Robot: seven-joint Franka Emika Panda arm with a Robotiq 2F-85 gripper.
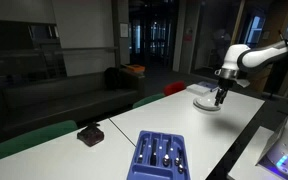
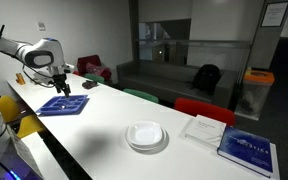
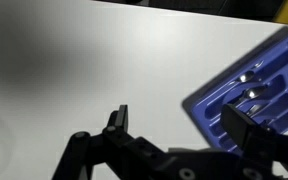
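My gripper stands open above the white table, with bare tabletop and a corner of the blue tray showing between its fingers. In exterior view 1 the gripper [image 1: 220, 98] hangs at the right, near a white dish [image 1: 206, 104]. A blue cutlery tray [image 1: 136, 172] lies at the front of that view, with several utensils in its compartments. The wrist view shows the tray [image 3: 196, 104] at the right, partly hidden behind one finger, with shiny spoon-like pieces inside. Stacked white dishes [image 2: 146, 135] sit mid-table in exterior view 2.
A large blue book or box [image 2: 247, 152] and a white one [image 2: 204, 131] lie at the table's right in exterior view 2. A small dark object [image 1: 90, 134] rests near the sofa-side edge. Much of the table between tray and dishes is clear.
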